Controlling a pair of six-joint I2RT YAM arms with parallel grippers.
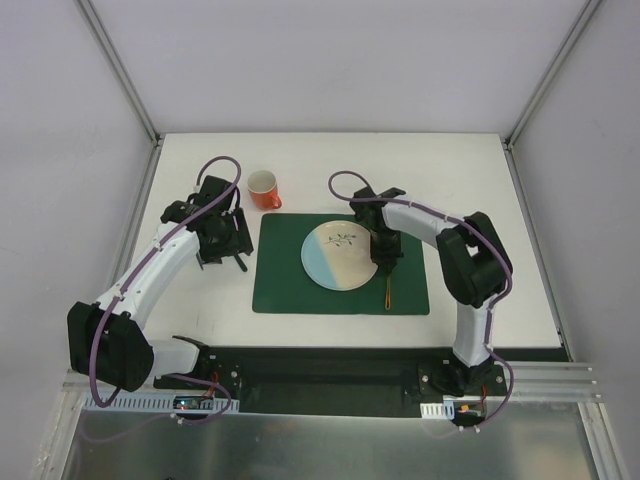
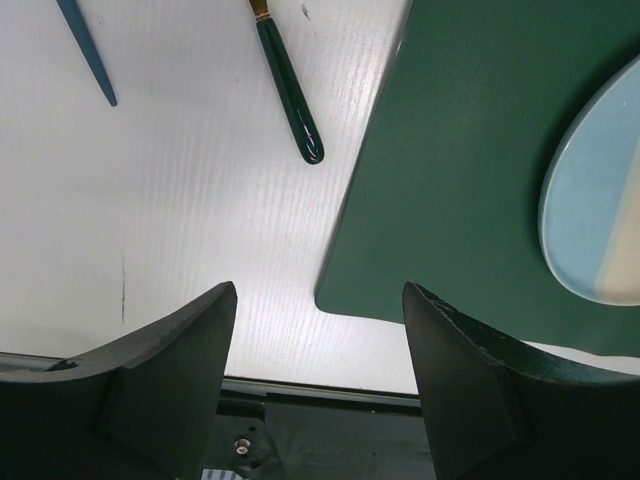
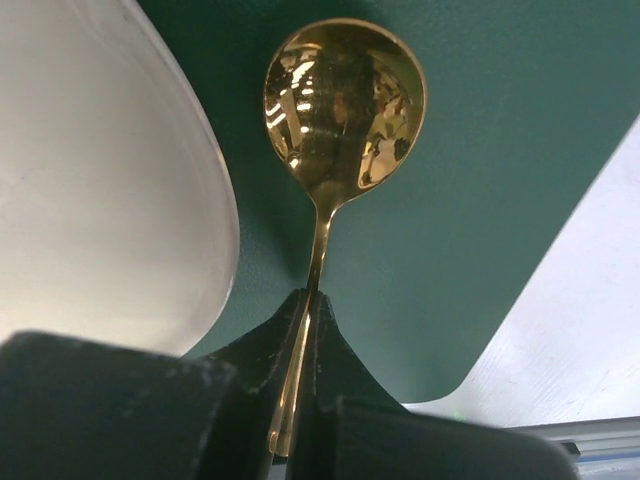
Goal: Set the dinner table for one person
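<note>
In the right wrist view a gold spoon (image 3: 345, 110) has its thin handle between the fingers of my right gripper, which is shut on it. Its bowl is over the green placemat (image 3: 480, 230), just right of the round plate (image 3: 100, 190); I cannot tell whether it touches the mat. My left gripper is open and empty, above the table left of the mat. A dark green handle (image 2: 290, 90) with a gold neck lies beside the mat, and farther left is a blue-grey tapered handle (image 2: 88, 52). The upper ends of both are out of that view.
An orange-red mug (image 1: 263, 188) stands behind the mat's left rear corner. The blue and cream plate (image 1: 335, 258) rests mid-mat. Bare white table (image 1: 470, 175) is free at the back and right.
</note>
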